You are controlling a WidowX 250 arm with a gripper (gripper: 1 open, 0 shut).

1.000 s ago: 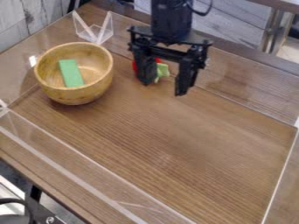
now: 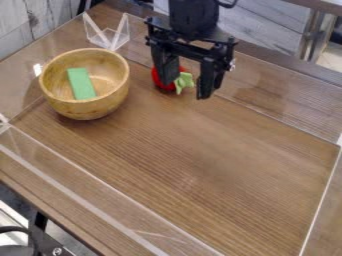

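Note:
My black gripper (image 2: pixel 186 67) hangs over the upper middle of the wooden table (image 2: pixel 201 180), its fingers spread apart. A red object (image 2: pixel 162 78) with a light green part (image 2: pixel 183 82) lies behind and below it, partly hidden by the gripper. I cannot tell that anything is held between the fingers.
A yellow bowl (image 2: pixel 86 106) with a green block (image 2: pixel 80 84) in it stands at the left. A V-shaped clear plastic piece (image 2: pixel 114 32) lies at the back left. The front and right of the table are clear. A dark cable lies at the lower left.
The gripper is slightly higher in the view than a second ago and its pose has shifted a little. The bowl and objects on the table look unmoved.

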